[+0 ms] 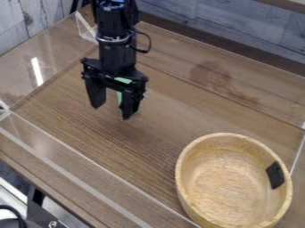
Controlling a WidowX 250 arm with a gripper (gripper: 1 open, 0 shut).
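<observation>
My black gripper point(114, 96) hangs low over the wooden tabletop point(131, 151), left of centre, with its fingers apart. A small green object point(124, 89) shows partly behind it, mostly hidden by the gripper; I cannot tell whether the fingers touch it.
A large round beige bin point(233, 187) with a dark handle patch stands at the front right. The back right and the front middle of the table are clear. The table's left edge and a grey wall are at the far left.
</observation>
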